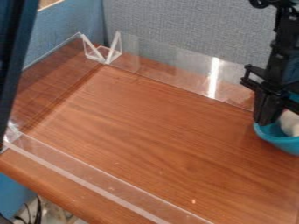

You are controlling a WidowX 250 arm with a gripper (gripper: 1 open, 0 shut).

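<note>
My black gripper [267,112] hangs at the right edge, its fingers low over a turquoise bowl [271,141]. Inside the bowl a pale rounded object [291,122] is partly hidden behind the fingers and cut off by the frame edge. The fingers look close together; whether anything is between them is unclear.
The wooden table [140,149] is clear across its middle and left. Clear plastic walls [163,54] run along its back and front edges, with a white bracket [103,51] at the back-left corner.
</note>
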